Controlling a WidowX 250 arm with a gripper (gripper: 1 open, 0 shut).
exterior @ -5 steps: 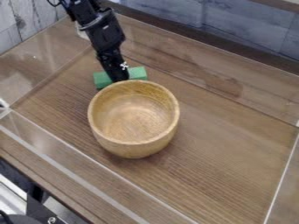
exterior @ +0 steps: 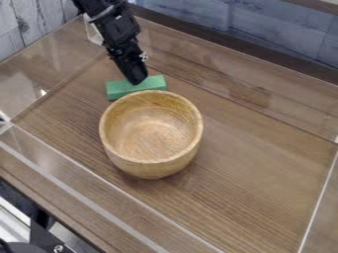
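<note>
The black gripper (exterior: 136, 77) reaches down from the top left, its tip over a flat green block (exterior: 125, 89) that lies on the wooden table behind a round wooden bowl (exterior: 150, 151). The gripper looks narrow and shut; whether anything is between its fingers is too small to tell. The bowl is empty and sits left of centre.
The right half of the table (exterior: 258, 168) is clear. A blue-grey surface runs along the top right beyond the table, and pale edges border the table at upper left.
The gripper has moved up and slightly back from the green block. The block and bowl show little or no movement.
</note>
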